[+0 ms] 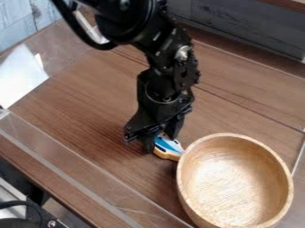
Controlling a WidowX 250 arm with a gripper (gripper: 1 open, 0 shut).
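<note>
My black gripper (155, 138) reaches down to the wooden table at the centre, its fingertips low around a small toy (169, 150) with blue, white and yellow-orange parts. The toy lies just left of a round wooden bowl (234, 187). The fingers hide part of the toy, and whether they are closed on it cannot be told.
The wooden table top (84, 116) is clear to the left and behind the arm. A white sheet-like object (18, 76) is at the left edge. Dark items and cables sit beyond the lower left edge. A grey wooden wall runs along the back.
</note>
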